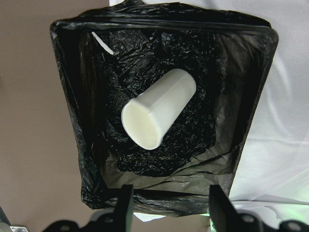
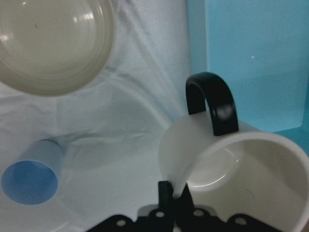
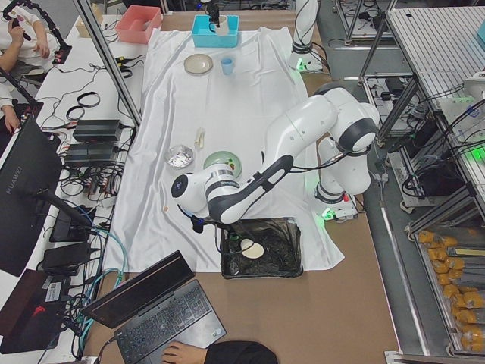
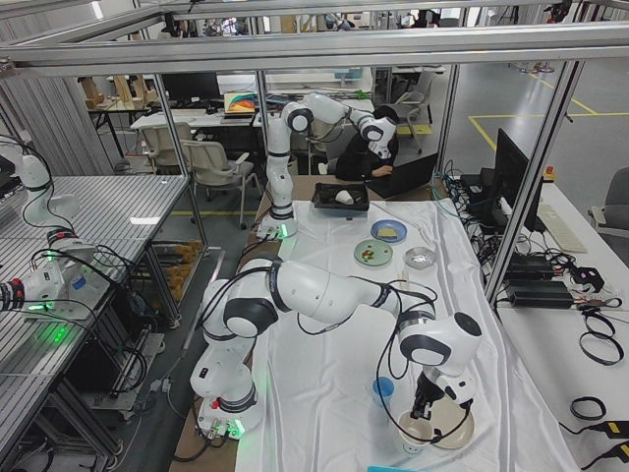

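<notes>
In the left wrist view a white cup (image 1: pixel 159 106) lies on its side inside a black bag-lined bin (image 1: pixel 241 82). My left gripper is open above it, nothing between its fingers. In the right wrist view my right gripper is shut on the rim of a white mug (image 2: pixel 188 140) with a black handle, held near a light blue bin (image 2: pixel 251 58), a beige plate (image 2: pixel 48 48) and a blue cup (image 2: pixel 30 179).
Between the arms stand a green plate (image 4: pixel 373 252), a blue plate (image 4: pixel 388 231) with food and a foil dish (image 4: pixel 421 258). An open laptop (image 3: pixel 163 322) sits beside the lined bin. Cables border the cloth on one side.
</notes>
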